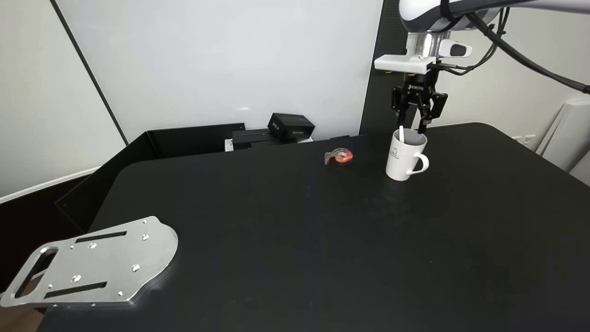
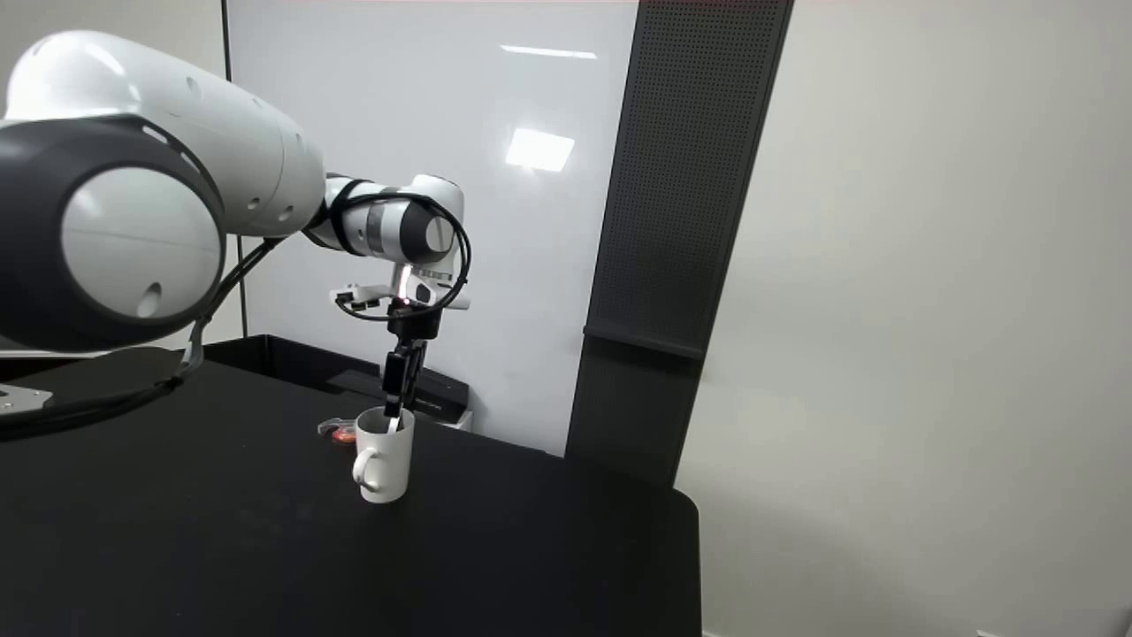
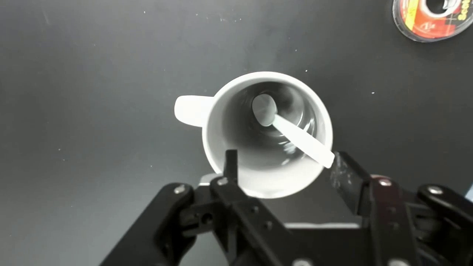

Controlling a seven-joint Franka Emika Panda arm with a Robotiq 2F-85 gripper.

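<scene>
A white mug (image 1: 399, 162) stands upright near the back right of the table, its handle toward the right in exterior view 1. Inside it leans a white spoon (image 3: 303, 141), bowl down at the bottom, its handle end resting against the rim. My gripper hangs just above the mug, pointing down, its fingers part open. In the wrist view one finger (image 3: 231, 166) overlaps the mug's rim on the left; the other is right beside the spoon's handle end, and whether they touch I cannot tell. Nothing is clamped between the fingers.
A red tape dispenser (image 1: 341, 156) lies left of the mug. At the front left is a silver metal plate (image 1: 110, 257). Black boxes (image 1: 291, 127) sit behind the table's back edge. The table's middle is bare.
</scene>
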